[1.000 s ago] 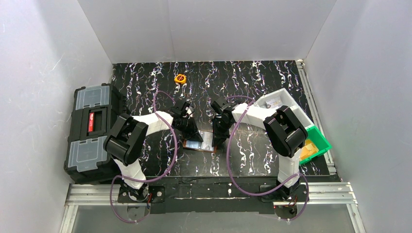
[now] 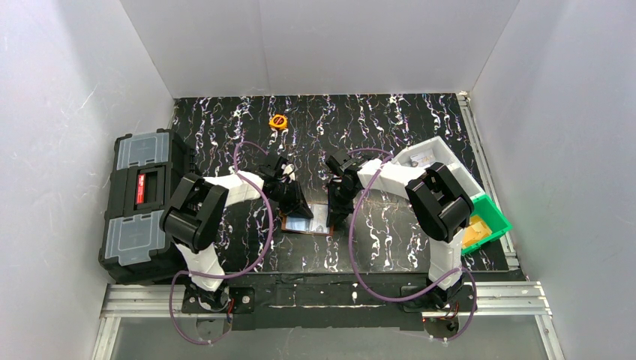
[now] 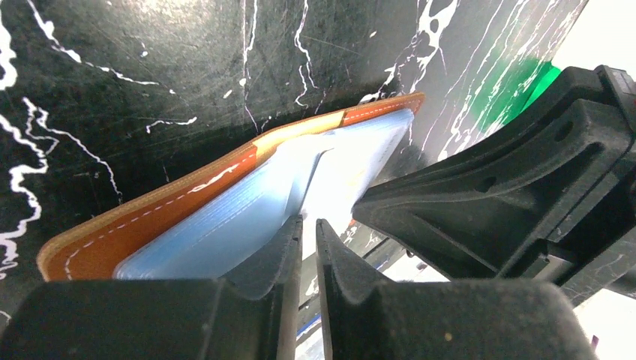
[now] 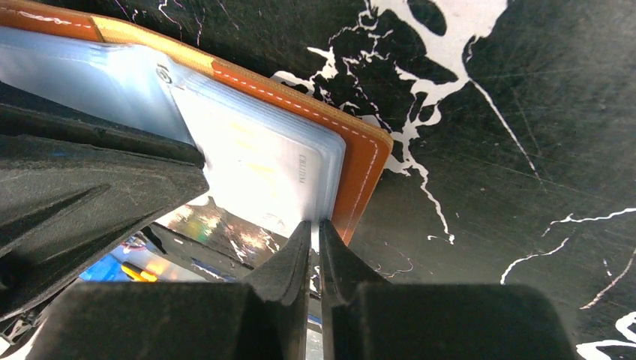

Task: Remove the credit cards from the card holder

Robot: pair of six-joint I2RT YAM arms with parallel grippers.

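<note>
The card holder (image 2: 307, 229) lies open on the table, with brown stitched edging and clear plastic sleeves. In the right wrist view, a white card (image 4: 247, 154) sits inside the sleeves of its right half; the left half shows bluish sleeves. My left gripper is shut over the middle of the holder, near the inner edge of the white card's sleeve, with nothing visible held. At the right half's outer edge, my right gripper has its fingertips a narrow gap apart. A sliver of the sleeve shows between them; whether they grip it is unclear.
Close together over the holder, the two grippers leave little room between them. A black toolbox (image 2: 140, 259) stands left. On the right are a white bin (image 2: 463, 170) and a green bin (image 2: 496, 215). A yellow tape measure (image 2: 278, 121) lies at the back.
The left gripper has shifted slightly left over the holder. The right arm stays almost in place, and the holder has barely moved.
</note>
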